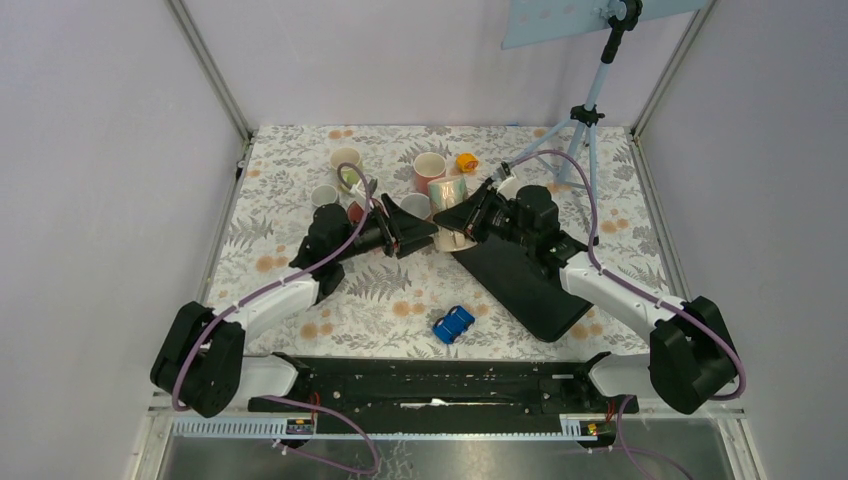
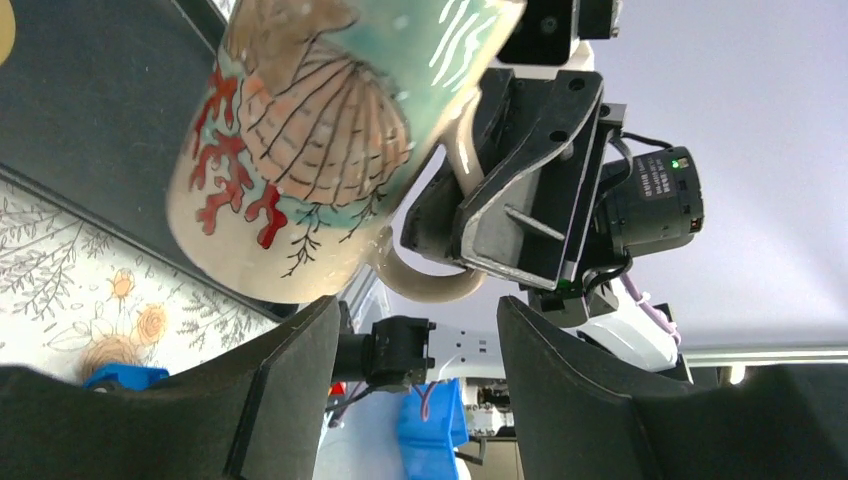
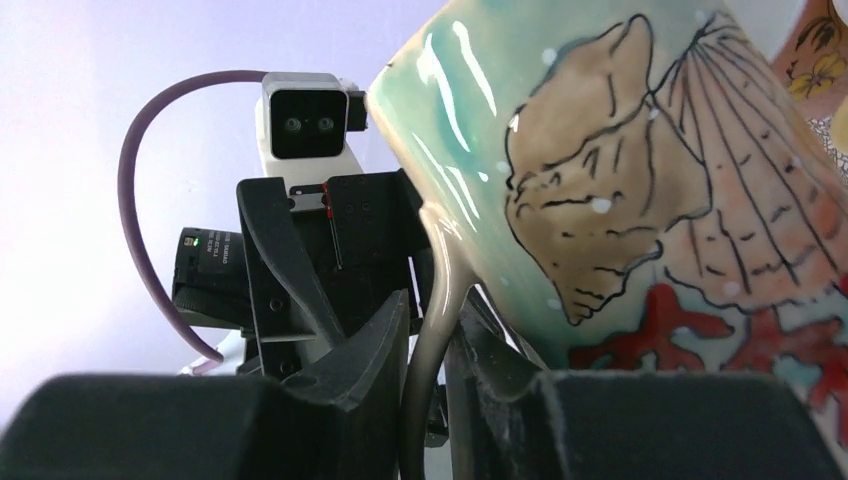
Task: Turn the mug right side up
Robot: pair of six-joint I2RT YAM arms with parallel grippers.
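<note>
The shell-and-coral mug (image 1: 447, 195) is held in the air near the middle, tilted, by my right gripper (image 1: 460, 218), shut on its handle. In the left wrist view the mug (image 2: 310, 140) fills the top, its curved handle (image 2: 430, 285) in the right gripper's fingers. The right wrist view shows the handle (image 3: 440, 290) between the fingers. My left gripper (image 1: 405, 228) stands just left of the mug; in its own view its fingers (image 2: 280, 390) are apart with nothing between them, below the mug.
Several cups, including a red one (image 1: 430, 168), stand behind the grippers. A black board (image 1: 530, 300) lies at the right, a blue toy car (image 1: 454, 323) at the front. A tripod (image 1: 585, 130) stands at the back right. The front-left table is fairly clear.
</note>
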